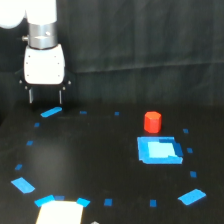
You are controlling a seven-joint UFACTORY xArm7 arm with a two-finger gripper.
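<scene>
High at the left hangs my white gripper (46, 97), pointing down, its two dark fingers spread wide apart with nothing visible between them. A red block (152, 122) stands on the black table right of centre, well away from the gripper. Just in front of it is a shallow blue tray (143, 151) with a pale patch inside. The block appears to be behind the tray's far edge; whether they touch is hard to tell.
Blue tape pieces mark the black surface, among them one strip (50, 112) near the gripper and another (192, 197) at lower right. A white object (60, 213) is cut off by the bottom edge. The middle of the table is clear.
</scene>
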